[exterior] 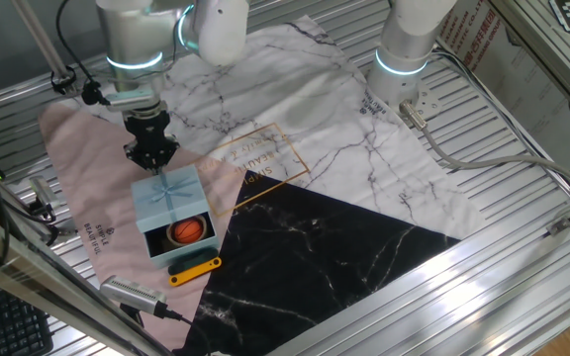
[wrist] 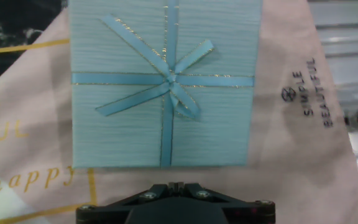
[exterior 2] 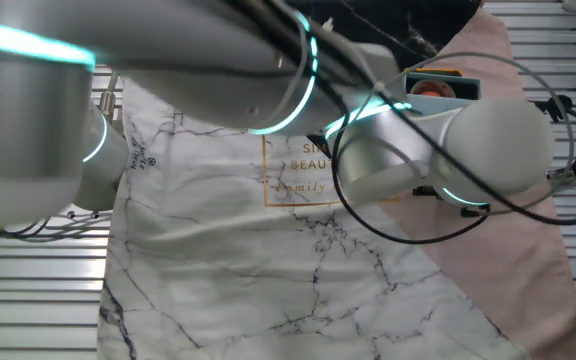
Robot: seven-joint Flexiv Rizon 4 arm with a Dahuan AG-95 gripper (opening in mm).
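A light-blue gift box [exterior: 188, 251] stands on the pink part of the cloth. Its lid [exterior: 170, 196], tied with a blue ribbon bow [wrist: 171, 79], covers the rear part and leaves the front uncovered. In that gap sits a small orange basketball [exterior: 187, 230], apparently within a pale ring. My gripper [exterior: 153, 166] hangs just behind the lid, on the side away from the ball. From the wrist, the gripper looks shut, its fingertips together and nothing visible between them, a little short of the lid's edge. The arm hides the gripper in exterior view 2.
A yellow-and-black tool [exterior: 196, 271] lies against the box's front. A silver device [exterior: 134, 295] with a cable is near the cloth's edge. The arm's base [exterior: 400, 74] stands at the back right. The white marble and black cloth areas are clear.
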